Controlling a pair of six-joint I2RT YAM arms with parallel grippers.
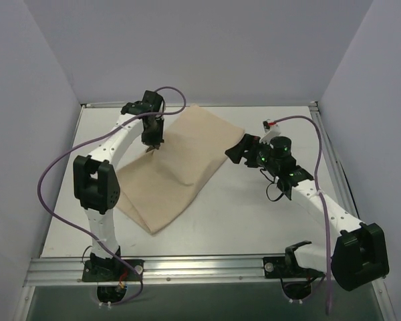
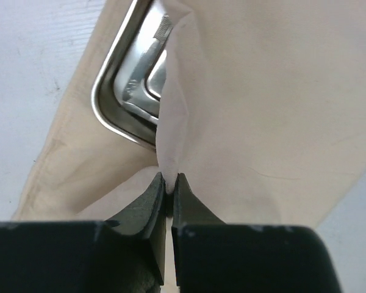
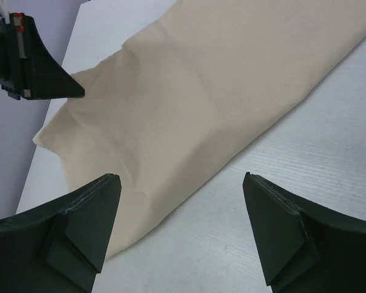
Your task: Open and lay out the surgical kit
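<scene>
A beige cloth wrap (image 1: 170, 170) lies across the left and middle of the table. My left gripper is shut on an edge of its upper layer, lifting that edge up. Under the raised flap a metal tray (image 2: 104, 97) shows its rounded corner in the left wrist view, with shiny metal inside; the rest of it is covered by cloth. To the right of the cloth, my right gripper stands open, with nothing between its fingers.
The white table (image 1: 254, 207) is bare to the right of the cloth and in front of it. Grey walls (image 1: 30, 87) stand on the sides, and metal rails (image 1: 207, 261) border the table.
</scene>
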